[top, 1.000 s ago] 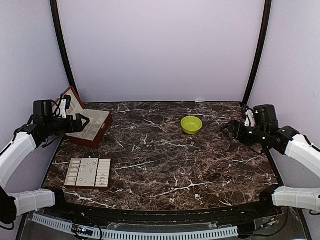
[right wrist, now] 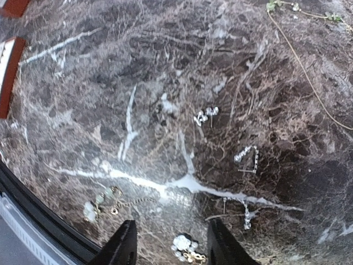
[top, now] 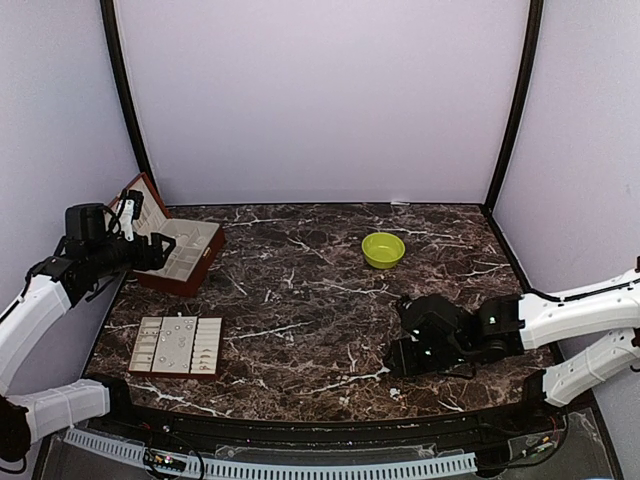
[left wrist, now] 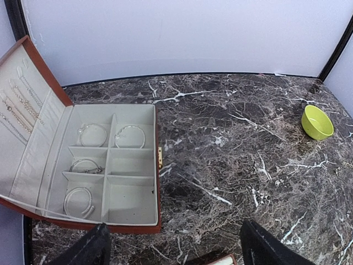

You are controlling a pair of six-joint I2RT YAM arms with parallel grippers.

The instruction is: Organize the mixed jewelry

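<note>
My left gripper hovers by the open jewelry box, whose compartments hold bracelets and whose lid carries necklaces. A jewelry tray with small pieces lies in front of it. My right gripper is low over the front right of the table, open with nothing visible between its fingers. Below it lie a flower cluster piece, a chain piece with flowers, small silver earrings and a long necklace. The left gripper is open and empty.
A green bowl stands at the back right. The middle of the marble table is largely clear. White walls border the back and both sides.
My right arm has swept leftward and down from the right side toward the front of the table. The left arm has shifted only slightly.
</note>
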